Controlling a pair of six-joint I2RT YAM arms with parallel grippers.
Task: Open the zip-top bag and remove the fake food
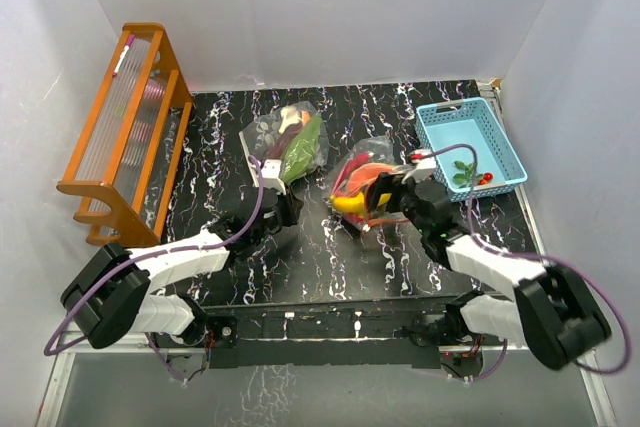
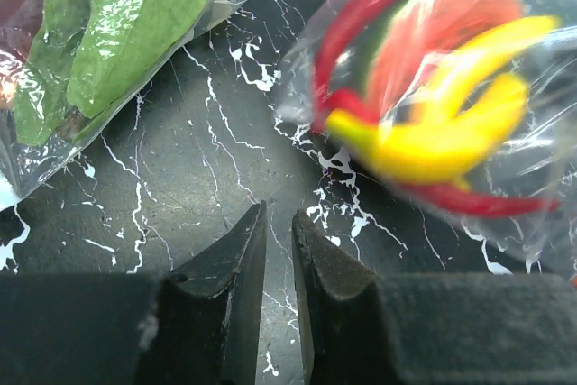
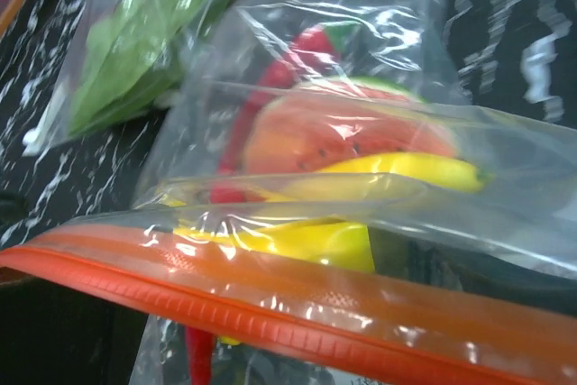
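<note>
The zip top bag [image 1: 352,189] holding fake watermelon [image 3: 352,132], yellow pieces [image 3: 406,169] and red chillies lies right of centre, its orange zipper [image 3: 225,299] spanning the right wrist view. My right gripper [image 1: 385,192] is over the bag's right part; its fingers are unclear, and whether it grasps plastic cannot be told. My left gripper hangs over bare marble left of that bag, fingers slightly apart, nothing visible between them. A second bag [image 1: 300,152] with green leafy food lies behind it.
A blue basket [image 1: 450,127] with small greens and red items stands at back right. A wooden rack [image 1: 110,127] stands on the left. Bare marble lies at the front middle and between the bags.
</note>
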